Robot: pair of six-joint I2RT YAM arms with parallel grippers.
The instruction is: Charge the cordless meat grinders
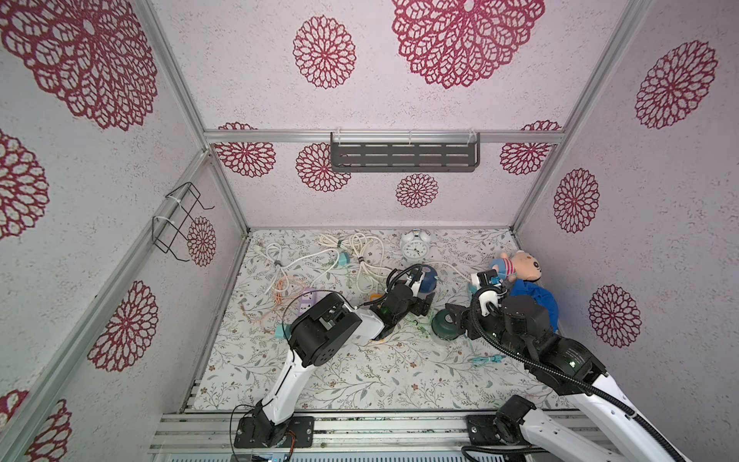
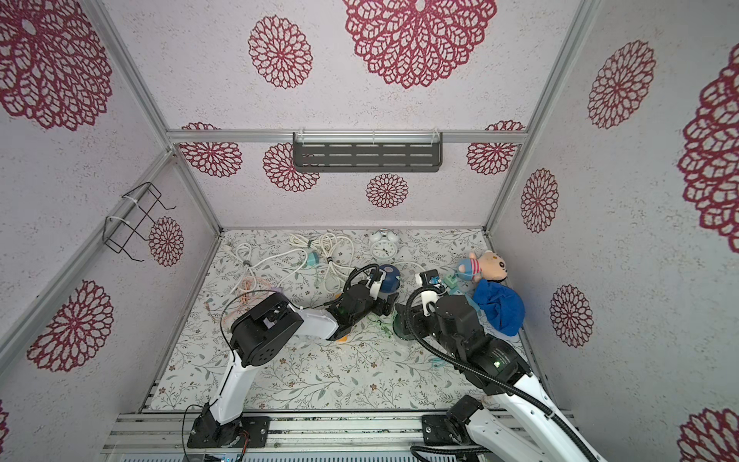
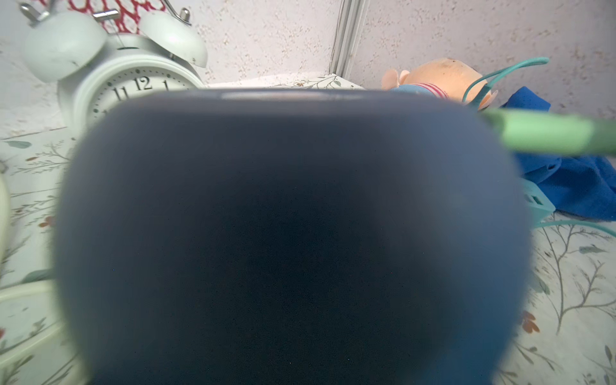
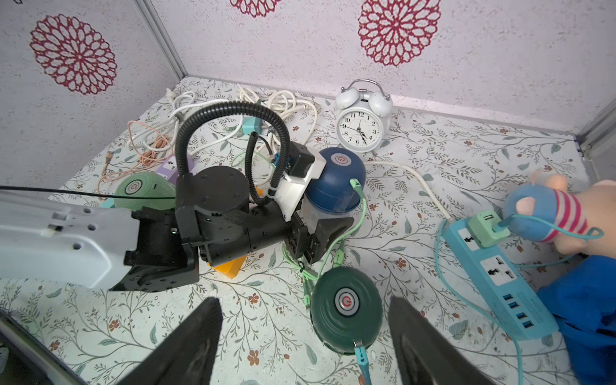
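My left gripper is at the blue grinder, which has a green cable plugged into its side and fills most of the left wrist view, blurred; whether it is lifted is unclear. My right gripper (image 1: 460,314) is open, above and beside the dark green grinder (image 4: 345,310), which has a teal cable plugged in. A light green grinder (image 4: 146,190) sits behind the left arm. The teal power strip (image 4: 498,282) on the right holds a green charger (image 4: 487,227); a purple strip (image 4: 168,168) lies at left.
A white alarm clock (image 4: 361,128) stands at the back. A plush toy (image 4: 590,215) and blue cloth (image 4: 571,308) lie at right. Tangled white cables cover the back left. The front middle of the table is mostly bare.
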